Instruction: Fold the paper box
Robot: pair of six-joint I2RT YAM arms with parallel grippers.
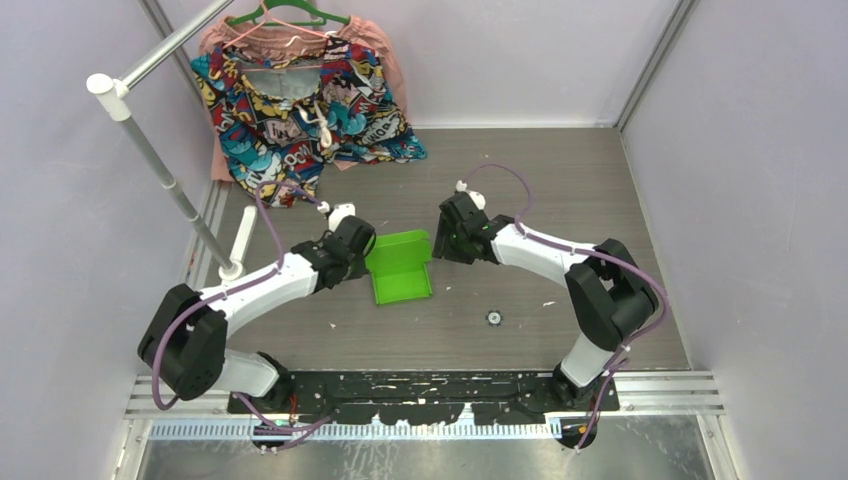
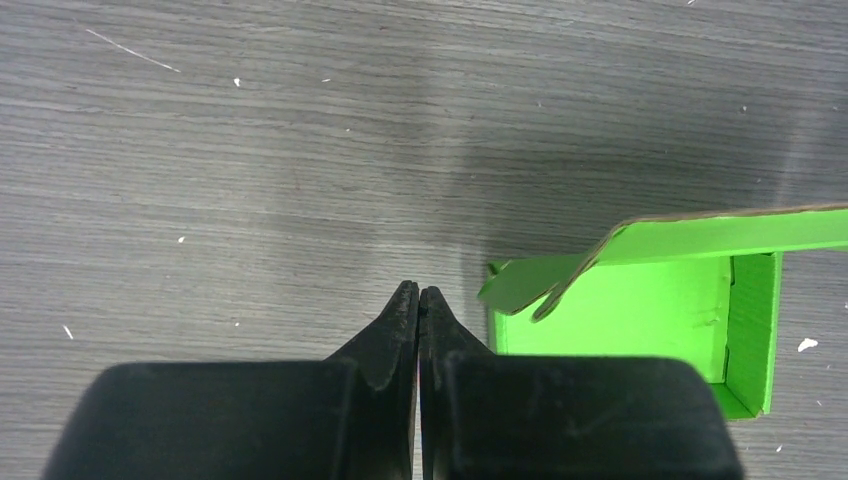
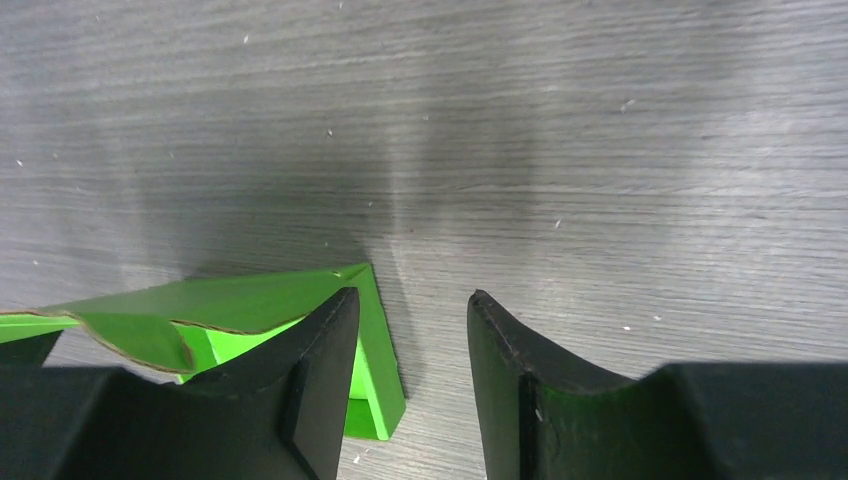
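The green paper box (image 1: 403,284) lies on the table between my two arms, its tray walls up. Its lid (image 1: 398,247) rises at the far side with a bent front edge and side flaps. At the box's left side stands my left gripper, shut with nothing showing between its fingertips, just left of a lid flap (image 2: 535,285). My right gripper is open at the box's right side. Its left finger (image 3: 325,370) overlaps the right wall (image 3: 374,350) in the right wrist view; whether they touch I cannot tell.
A small round object (image 1: 494,318) lies on the table to the right of the box. Patterned clothes (image 1: 300,125) hang from a white rack (image 1: 165,175) at the back left. The table in front of the box is clear.
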